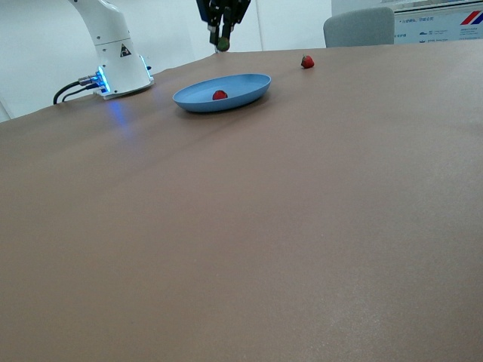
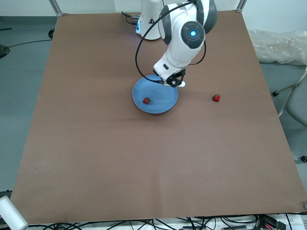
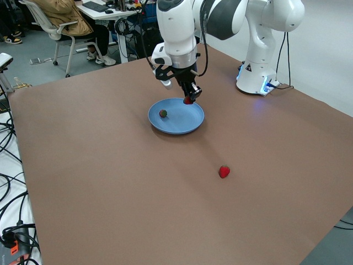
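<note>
My gripper (image 3: 188, 98) hangs over the far part of the blue plate (image 2: 160, 98), shut on a strawberry, whose red shows between the fingertips in the right view and whose green top (image 1: 223, 44) shows in the top view. Another strawberry (image 2: 146, 100) lies on the plate, left of centre in the left view. A loose strawberry (image 2: 216, 98) (image 1: 308, 62) (image 3: 224, 171) lies on the brown tabletop to the right of the plate in the left view.
The brown table (image 2: 153, 163) is otherwise clear. The arm's white base (image 3: 256, 77) stands at the back, behind the plate in the left view. Cables (image 2: 206, 223) run along the near edge, off the tabletop.
</note>
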